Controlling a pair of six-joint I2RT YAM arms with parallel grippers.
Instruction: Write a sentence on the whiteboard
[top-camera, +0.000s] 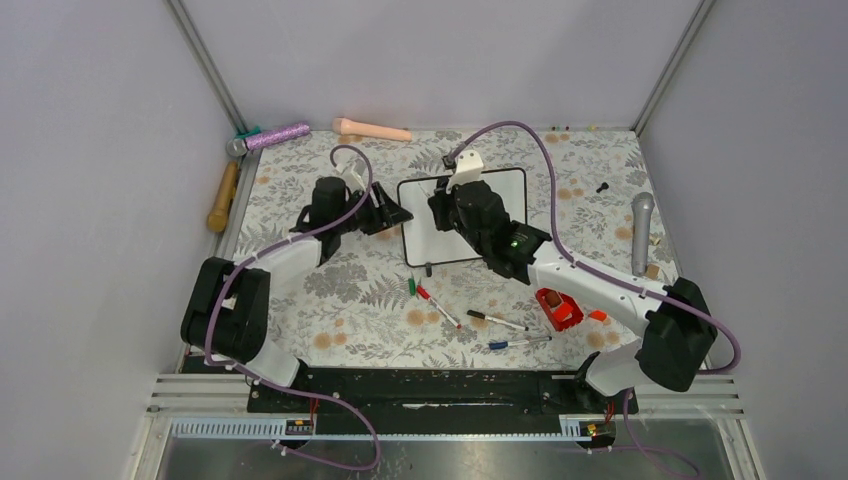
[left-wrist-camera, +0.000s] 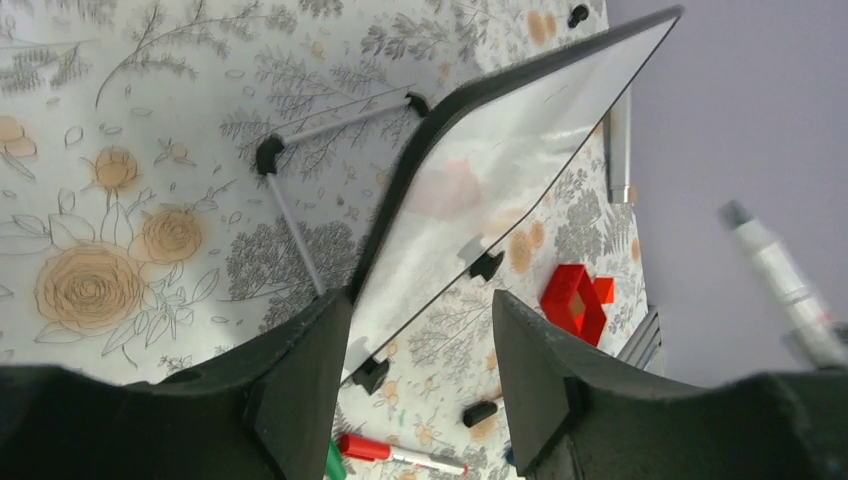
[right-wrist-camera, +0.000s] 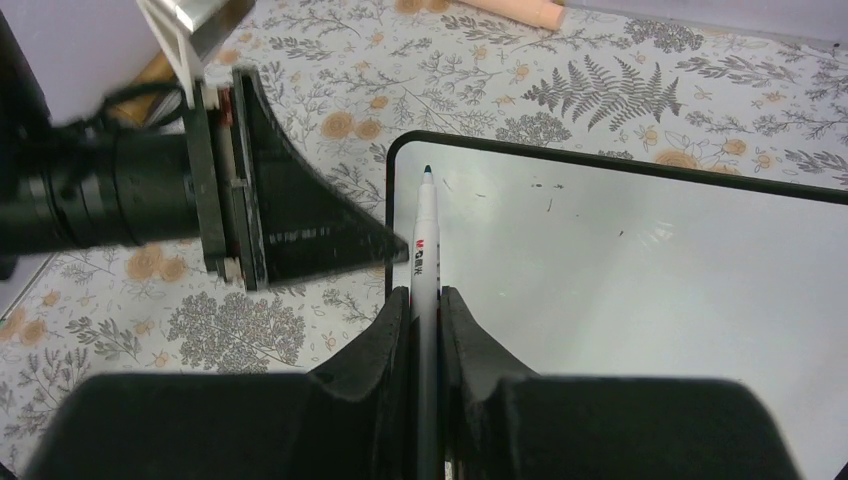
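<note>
The whiteboard (top-camera: 430, 235) (right-wrist-camera: 620, 280) stands on the table, with a few small dark marks near its upper left in the right wrist view. My right gripper (top-camera: 440, 200) is shut on a white marker (right-wrist-camera: 426, 240), its dark tip pointing out over the board. My left gripper (top-camera: 395, 215) stands part open at the board's left edge, seen in the left wrist view with the board's edge between or just beyond its fingers; whether it touches cannot be told.
Loose markers (top-camera: 440, 310) lie in front of the board, with a red box (top-camera: 558, 308) at the front right. A grey cylinder (top-camera: 642, 230) lies at the right, and several rods along the back and left edges.
</note>
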